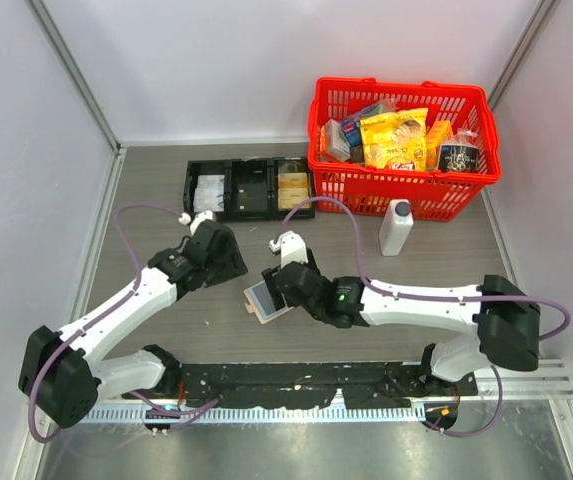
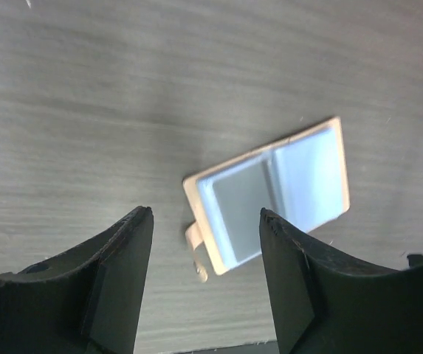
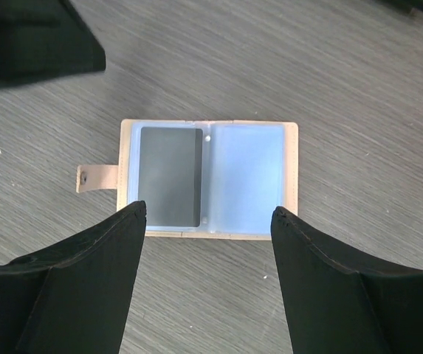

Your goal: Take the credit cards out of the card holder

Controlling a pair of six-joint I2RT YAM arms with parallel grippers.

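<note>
An unfolded card holder (image 3: 205, 181) with a tan edge and a small tab lies flat on the table. A grey card (image 3: 170, 177) sits in its left half, and the right half shows pale blue. Over the holder hangs my right gripper, its fingers apart and nothing between them. My left gripper is up and to the left of the holder, fingers apart, also empty. In the top view the right gripper covers part of the holder (image 1: 260, 305). A dark finger (image 3: 41, 40) of the left gripper enters the right wrist view at upper left.
A black divided tray (image 1: 251, 190) with white and yellow card stacks stands at the back. Right of it is a red basket (image 1: 406, 185) full of packets, with a white bottle (image 1: 396, 228) in front. The table's left part is clear.
</note>
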